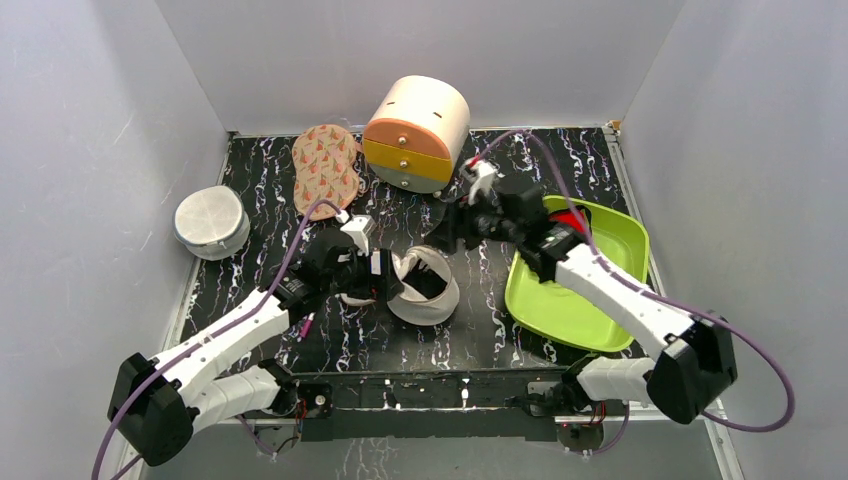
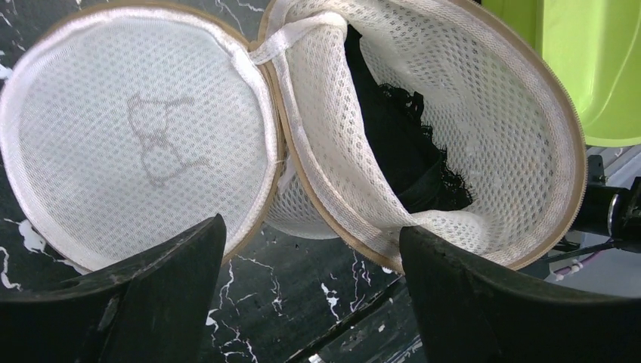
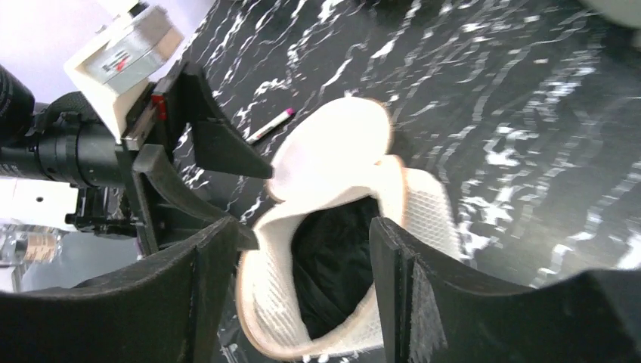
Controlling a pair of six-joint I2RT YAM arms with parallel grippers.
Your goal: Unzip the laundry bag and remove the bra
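The white mesh laundry bag (image 1: 425, 307) stands unzipped, its round lid (image 2: 143, 144) folded out to the left. Black lace-edged fabric (image 2: 404, 147), seemingly a bra, lies inside. At the bag's left rim is my left gripper, its fingers apart; one fingertip (image 2: 423, 246) touches or nearly touches the rim, and nothing shows held between them. My right gripper (image 1: 447, 235) hangs just beyond the bag's far side, blurred in the top view. From the right wrist view, its spread fingers frame the bag opening and the black fabric, with nothing gripped.
A green tray (image 1: 570, 325) at the right holds a red garment (image 1: 568, 220), partly hidden by my right arm. At the back are a small drawer chest (image 1: 412, 130) and a patterned pad (image 1: 325, 170). A round white case (image 1: 212, 220) sits left, a pink pen (image 1: 306, 326) near the front.
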